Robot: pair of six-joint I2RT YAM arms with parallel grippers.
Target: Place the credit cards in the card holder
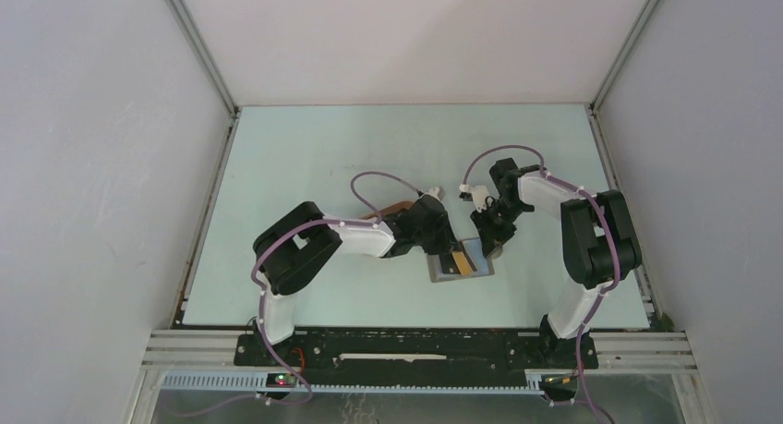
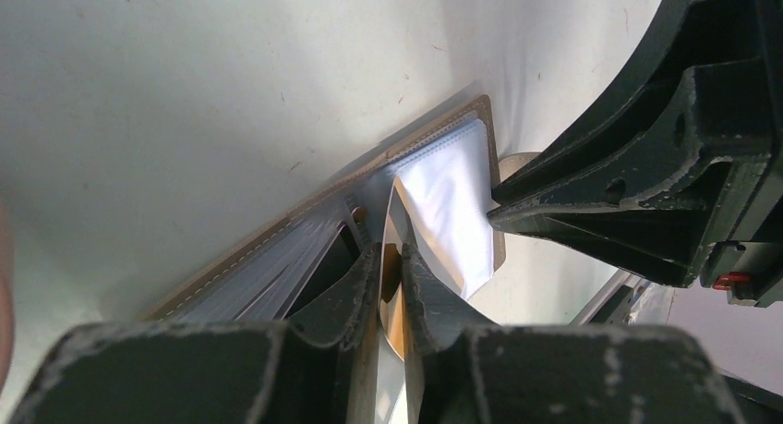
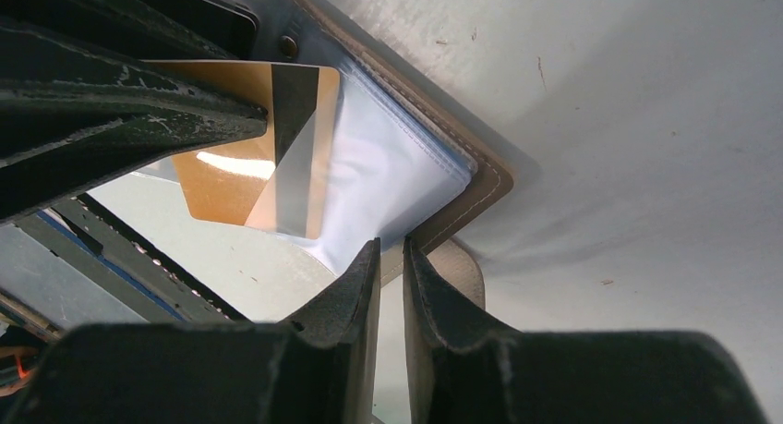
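Note:
The open card holder lies near the table's front, right of centre, with clear sleeves and a white pocket. An orange card lies over it. My left gripper has its fingertips close about the card's edge, a narrow gap between them; whether it grips is unclear. My right gripper is shut on the edge of the holder, at its white-pocket end. In the left wrist view the right gripper's black fingers reach that end.
A brown object lies behind the left arm, mostly hidden. The table is clear at the back and left; both arms crowd the holder.

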